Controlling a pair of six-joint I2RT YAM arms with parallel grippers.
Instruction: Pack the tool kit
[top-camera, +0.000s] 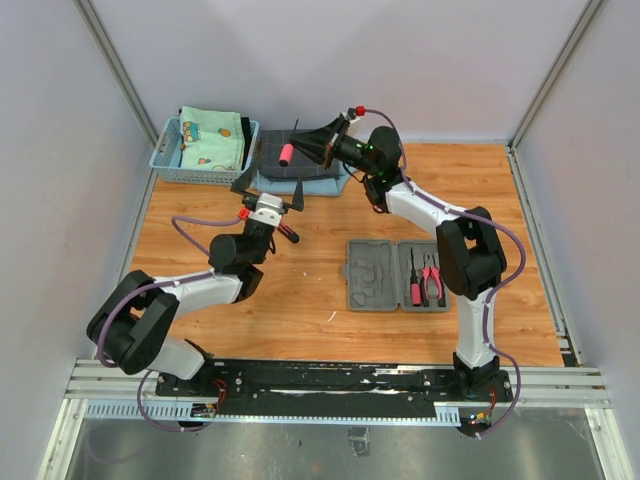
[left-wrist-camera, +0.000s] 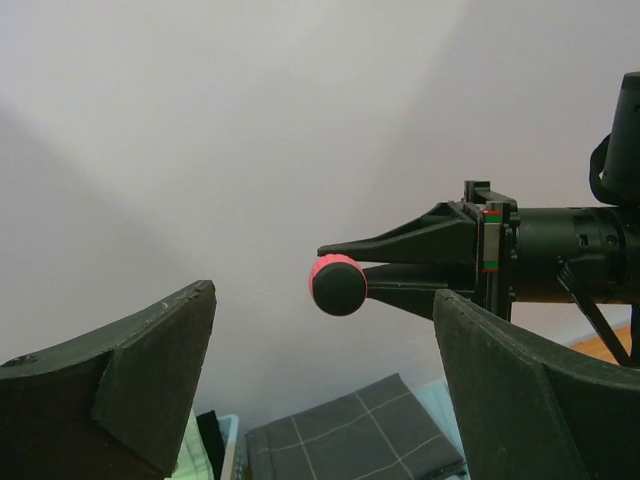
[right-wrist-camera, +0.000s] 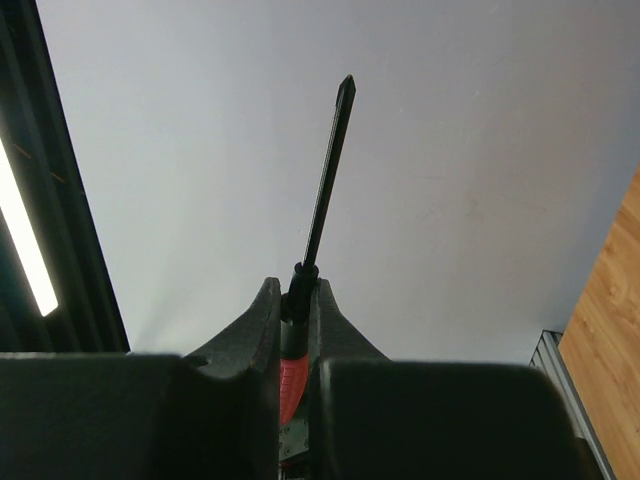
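Observation:
A red and black screwdriver (top-camera: 287, 154) hangs in the air over the back of the table, and my right gripper is shut on it near the shaft end of the handle. Its dark shaft points up in the right wrist view. My left gripper (top-camera: 272, 190) stands open, its fingers spread toward the screwdriver's butt (left-wrist-camera: 339, 289) without touching it. The grey tool case (top-camera: 371, 275) lies unfolded on the table. In its right half sit another screwdriver (top-camera: 415, 290) and red pliers (top-camera: 431, 283). A further red and black tool (top-camera: 289, 233) lies partly hidden under my left gripper.
A blue basket (top-camera: 196, 176) with a green cloth stands at the back left. Beside it lie dark folded cloth (top-camera: 285, 165) and light blue cloth (top-camera: 318, 187). Wood between the left arm and the case is clear, as is the far right.

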